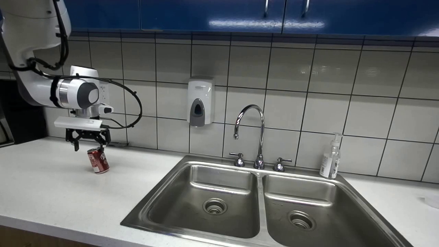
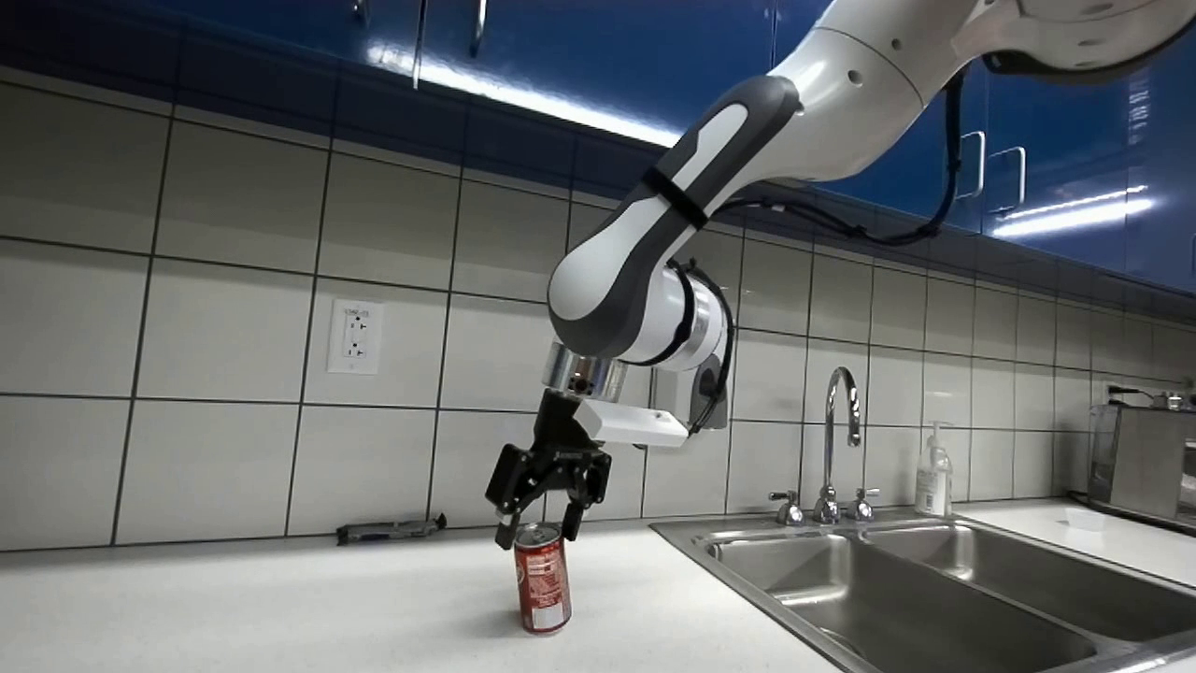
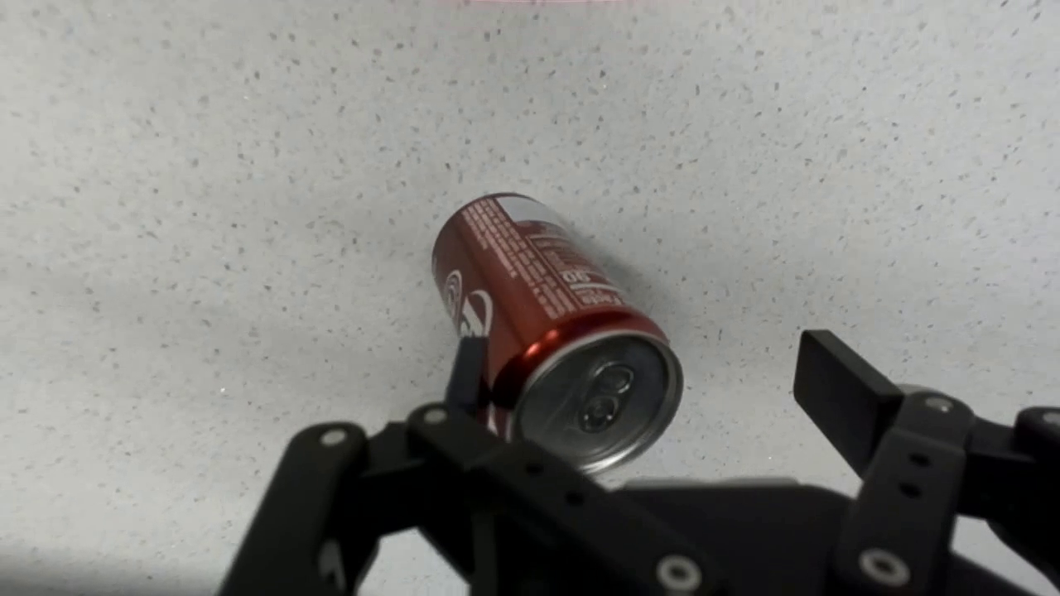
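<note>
A red soda can [image 1: 98, 161] stands on the white counter, left of the sink. Above it is my gripper [image 1: 88, 147], open, with its fingers spread wide. In the wrist view the can [image 3: 544, 308] shows its silver top and pull tab, close beside the left finger [image 3: 467, 372]; I cannot tell whether they touch. The right finger [image 3: 845, 397] stands well apart from the can, bare counter between. In the second exterior view the can [image 2: 543, 578] appears below the gripper [image 2: 539, 536], its top near fingertip height.
A double steel sink [image 1: 260, 197] with a tall faucet [image 1: 261, 136] lies to the right. Behind it stands a soap bottle [image 1: 330, 158]. A dark flat object [image 2: 390, 529] rests by the tiled wall. The counter in front of the can is clear.
</note>
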